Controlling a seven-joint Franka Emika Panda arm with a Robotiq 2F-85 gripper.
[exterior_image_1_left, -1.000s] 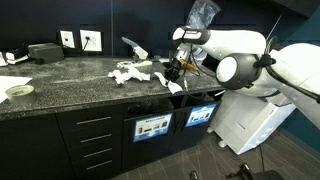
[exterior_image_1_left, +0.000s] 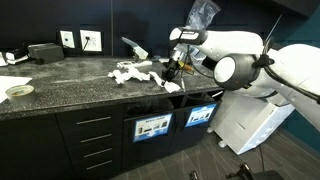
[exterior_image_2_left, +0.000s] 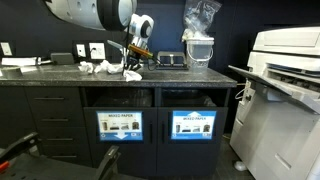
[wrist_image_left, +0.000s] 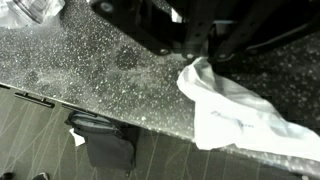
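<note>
A white crumpled sheet, paper or cloth (wrist_image_left: 240, 118), lies over the edge of the dark speckled counter (wrist_image_left: 110, 70) in the wrist view. Its narrow end reaches up to my gripper, which is shut on it. The fingertips are dark and hard to make out there. Exterior view 1 shows the gripper (exterior_image_1_left: 168, 75) low at the counter's front edge, the white sheet (exterior_image_1_left: 172, 86) beneath it. In exterior view 2 the sheet (exterior_image_2_left: 132, 75) shows below the gripper (exterior_image_2_left: 128, 66), at the edge above the left open bin.
More crumpled white pieces (exterior_image_1_left: 128, 74) lie left of the gripper on the counter. Below are two open bins with "mixed paper" signs (exterior_image_2_left: 120, 126) (exterior_image_2_left: 193, 125). A clear bucket (exterior_image_2_left: 201, 48) stands at the back right. A tape roll (exterior_image_1_left: 20, 91) sits far left.
The gripper and the white sheet have shifted only slightly at the counter edge. The other crumpled pieces stay where they were.
</note>
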